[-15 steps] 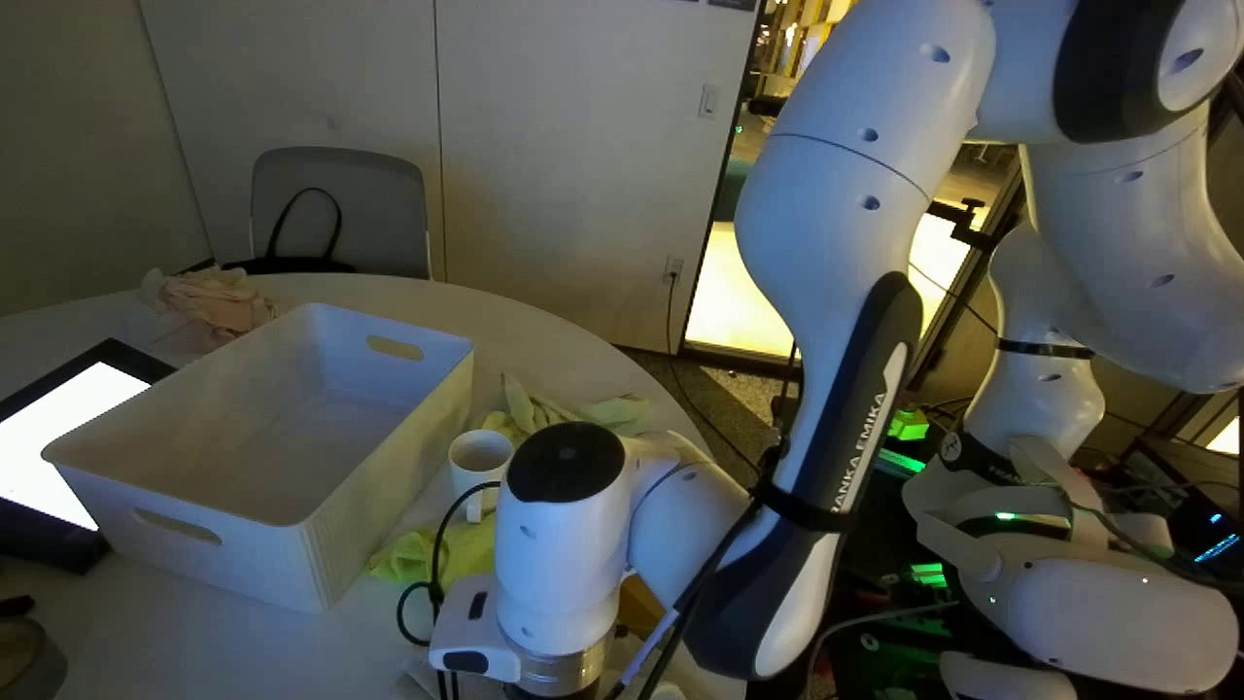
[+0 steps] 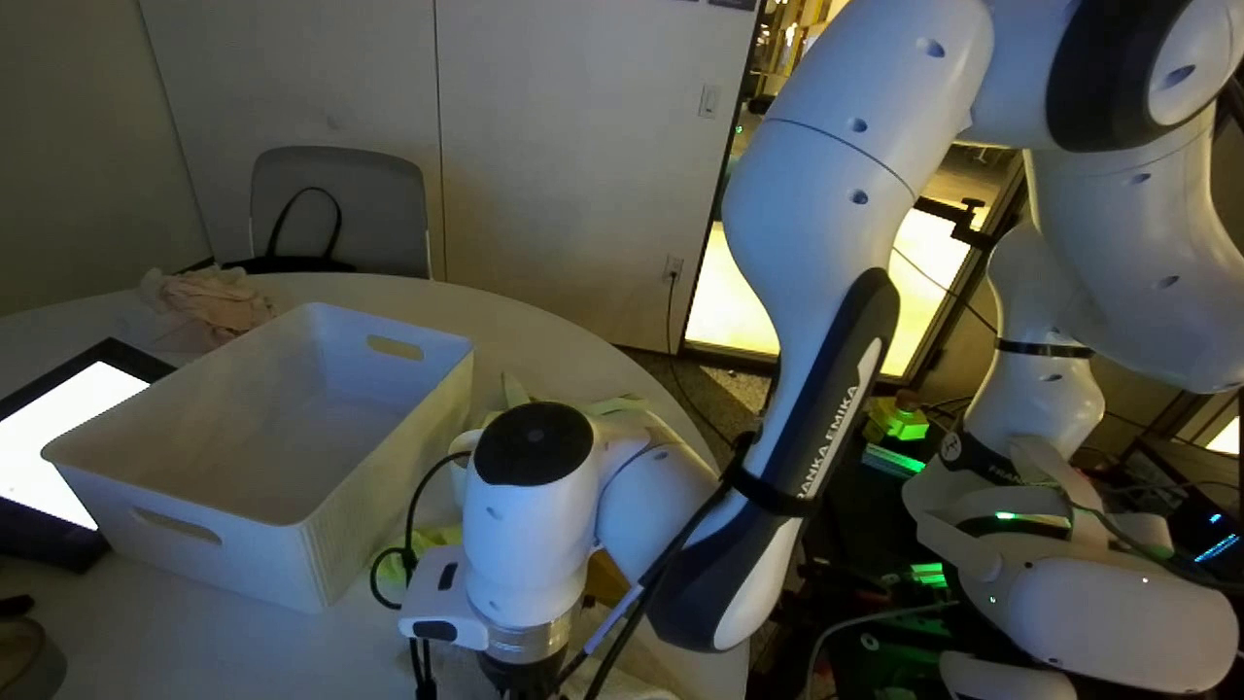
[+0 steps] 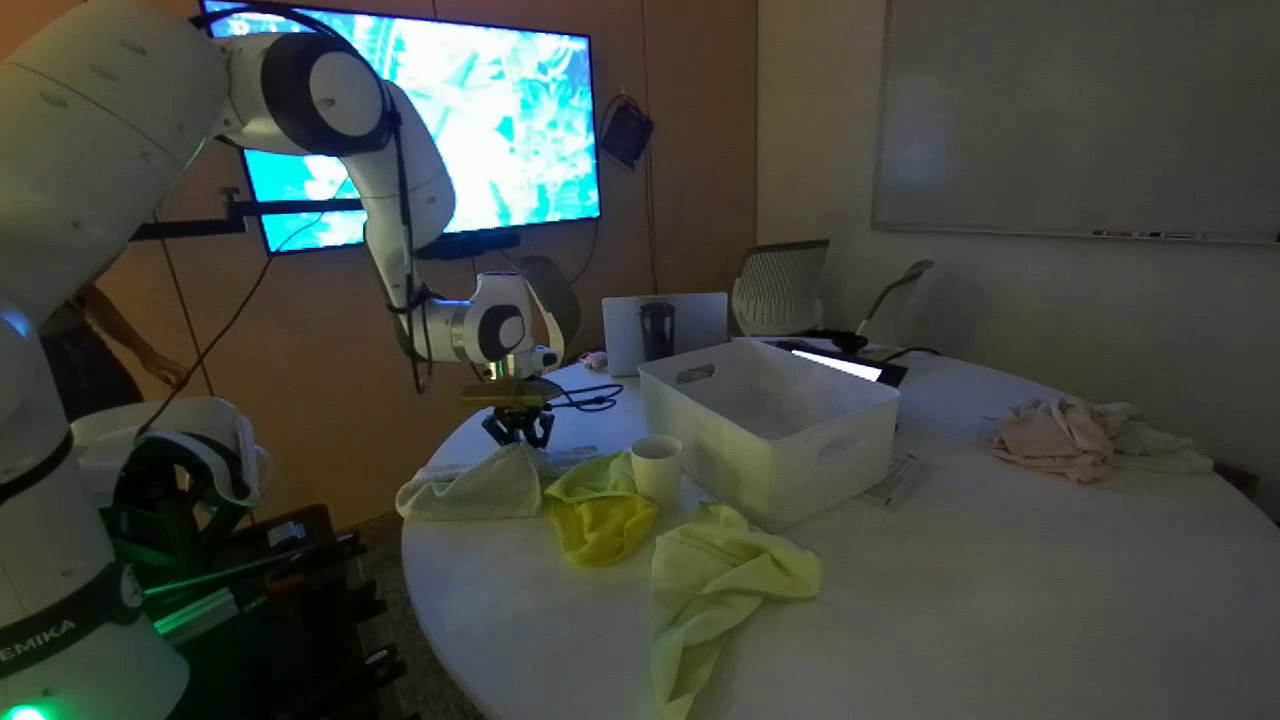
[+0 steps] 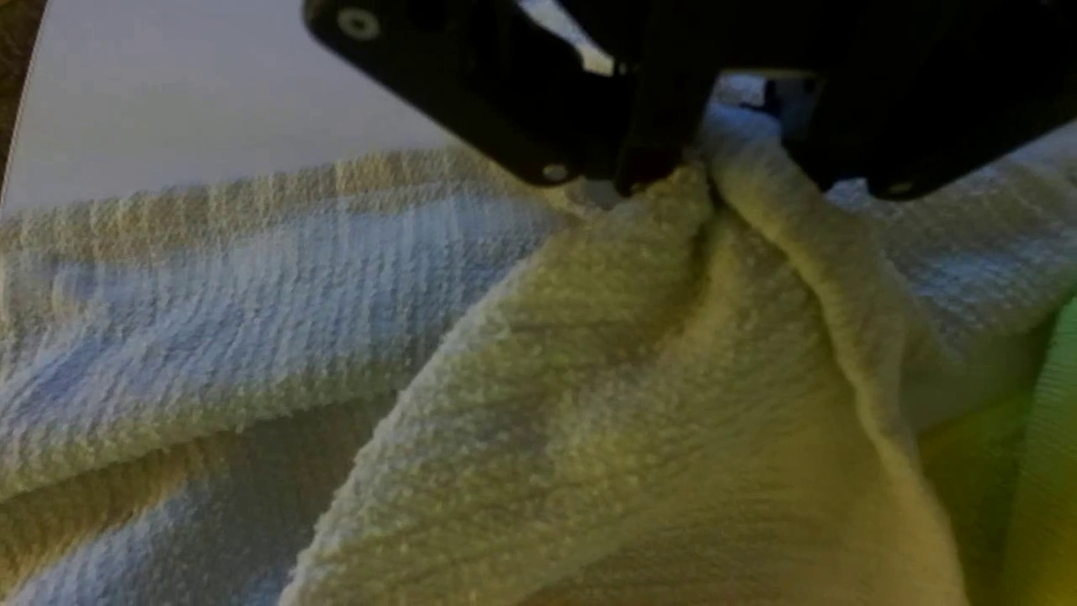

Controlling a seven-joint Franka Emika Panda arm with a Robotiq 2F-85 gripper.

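Note:
My gripper is shut on a gathered fold of a whitish, ribbed towel (image 4: 606, 404). The pinched part rises to the fingers, while the rest spreads out beneath. In exterior view 2 the towel (image 3: 474, 490) lies near the table's left edge, one peak drawn up to the gripper (image 3: 522, 442). A yellow cloth (image 3: 606, 522) lies right beside it, and a pale green cloth (image 3: 726, 576) is crumpled farther toward the front. Beyond them stands an open white bin (image 3: 786, 468); its visible interior looks empty in exterior view 1. The fingertips are out of sight there.
A white cup (image 3: 656, 468) stands between the yellow cloth and the bin. Pinkish cloths (image 3: 1056, 438) lie on the far right of the table. A lit screen (image 2: 70, 432) sits beside the bin. The table's right front is bare.
The arm has shifted left and slightly up in exterior view 1, toward the bin.

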